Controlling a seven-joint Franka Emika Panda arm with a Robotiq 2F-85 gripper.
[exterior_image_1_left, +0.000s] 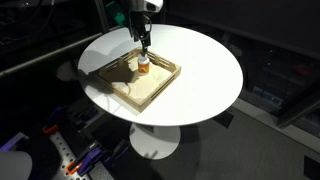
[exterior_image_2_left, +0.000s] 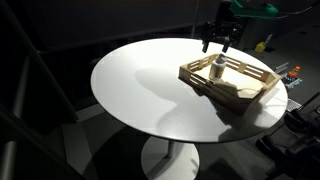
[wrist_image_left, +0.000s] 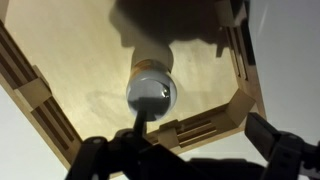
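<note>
A small bottle with a white cap and an orange label (exterior_image_1_left: 143, 67) stands upright in a shallow wooden tray (exterior_image_1_left: 158, 92). Exterior view 2 shows the same bottle (exterior_image_2_left: 217, 70) near the tray's near side. Seen from above in the wrist view, its round pale cap (wrist_image_left: 151, 91) lies left of centre, close to a slatted tray wall. My gripper (exterior_image_2_left: 215, 47) hangs just above the bottle, fingers spread apart and nothing held. The wrist view has its dark fingers (wrist_image_left: 262, 136) along the lower edge, with the cap above and left of the gap.
The tray's slatted walls (exterior_image_2_left: 240, 101) rise around the bottle; its floor is otherwise bare. A round white table (exterior_image_1_left: 205, 75) carries the tray, with wide free room beside it. Tools and coloured items (exterior_image_2_left: 291, 75) lie off the table.
</note>
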